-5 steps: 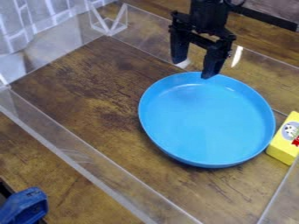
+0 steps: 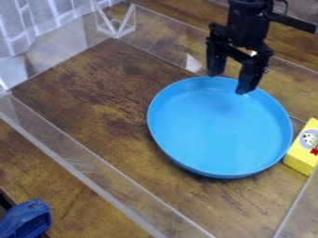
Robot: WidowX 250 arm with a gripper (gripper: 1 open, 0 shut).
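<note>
My black gripper hangs at the top right over the back rim of a large round blue plate, its fingers apart and pointing down, with nothing visible between them. The plate lies on the dark wooden table. Whether the fingertips touch the plate's rim is not clear.
A yellow box with a printed label lies at the right edge. A crumpled blue object is at the bottom left corner. Clear plastic borders run along the sides. The table left of the plate is bare.
My gripper has shifted right and a little downward toward the plate's back right rim. The plate and the other objects look unmoved.
</note>
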